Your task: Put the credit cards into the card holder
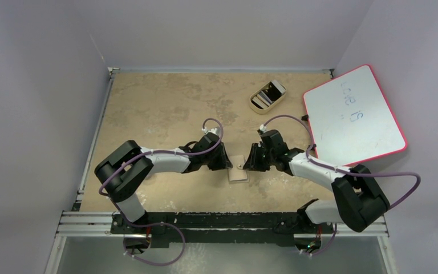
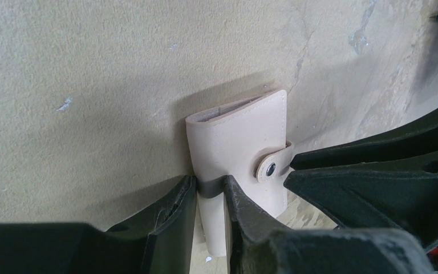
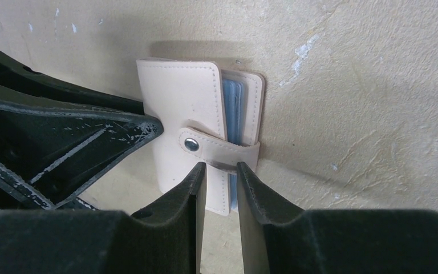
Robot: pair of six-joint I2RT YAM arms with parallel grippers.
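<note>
A pale pink leather card holder (image 1: 237, 174) lies on the table between my grippers, its snap strap (image 3: 217, 145) across it and a blue inner sleeve (image 3: 232, 108) showing along one side. My left gripper has its fingertips on the folded spine, a narrow gap between them. My right gripper has its fingertips at the strap, partly apart; whether either grips the leather is unclear. Several cards sit in a tan tray (image 1: 267, 97) at the back, apart from both grippers.
A whiteboard with a red rim (image 1: 353, 114) stands at the right. The table (image 1: 165, 108) is clear at the back left and middle. Both grippers are very close together at the front middle.
</note>
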